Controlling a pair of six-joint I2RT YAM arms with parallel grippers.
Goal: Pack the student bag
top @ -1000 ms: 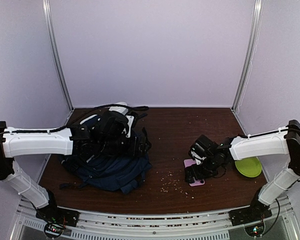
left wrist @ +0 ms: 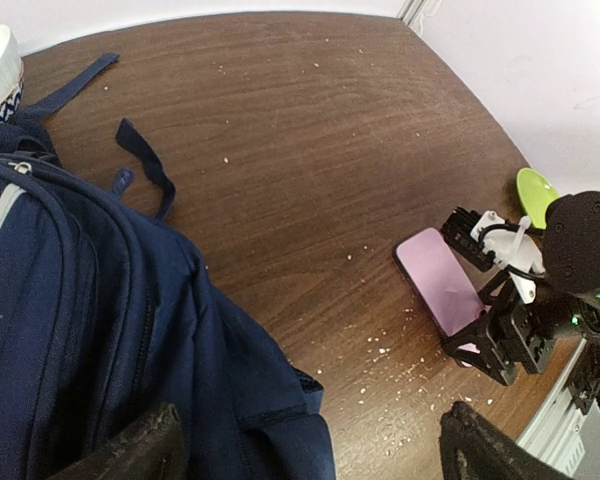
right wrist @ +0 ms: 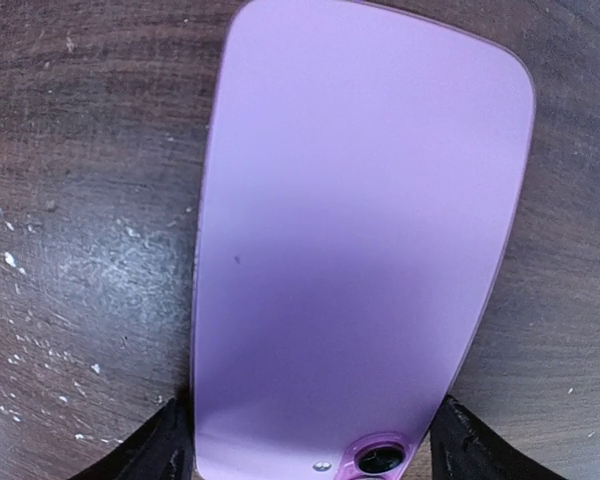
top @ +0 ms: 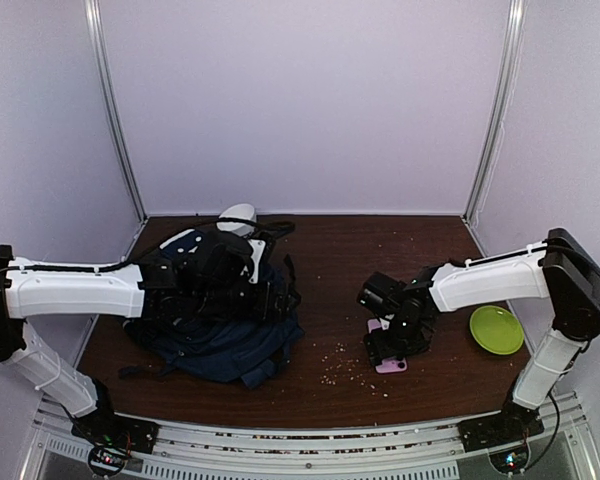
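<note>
A pink-purple phone [right wrist: 350, 200] lies flat on the table, camera side up, filling the middle of the right wrist view. My right gripper is low over its camera end, one finger [right wrist: 160, 445] along each long edge; whether they press on it cannot be told. The dark blue backpack [top: 220, 350] lies at the left of the table, partly hidden by my left arm. Above its right side my left gripper stands open, fingers wide apart, nothing held between them. The bag's opening cannot be made out.
A green plate [top: 497, 330] sits at the right edge, beside the right arm. Behind the bag stands a white bowl [top: 238, 215]. Light crumbs [top: 340, 370] are scattered between bag and phone. The table's back middle is clear.
My right gripper has shifted slightly left and nearer the front over the phone. The left arm has moved only a little. Phone and bag look almost unmoved.
</note>
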